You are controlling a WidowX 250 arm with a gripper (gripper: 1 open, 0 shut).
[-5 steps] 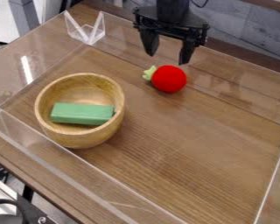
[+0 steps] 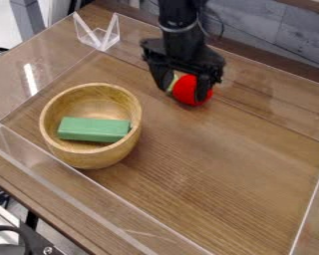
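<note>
My gripper (image 2: 183, 75) reaches down from the top centre of the camera view, open, with its fingers low over a red round object (image 2: 194, 92) that it partly covers. A small pale green piece lies just left of the red object, partly hidden by the gripper. A round tan bowl (image 2: 120, 153) on the left holds a green block (image 2: 93, 129).
A small clear plastic V-shaped piece (image 2: 99, 30) stands at the upper left. The wooden table is bare on the right and in the lower middle. Its edge runs along the back right.
My gripper has come down and forward from the back of the table to just over the red object.
</note>
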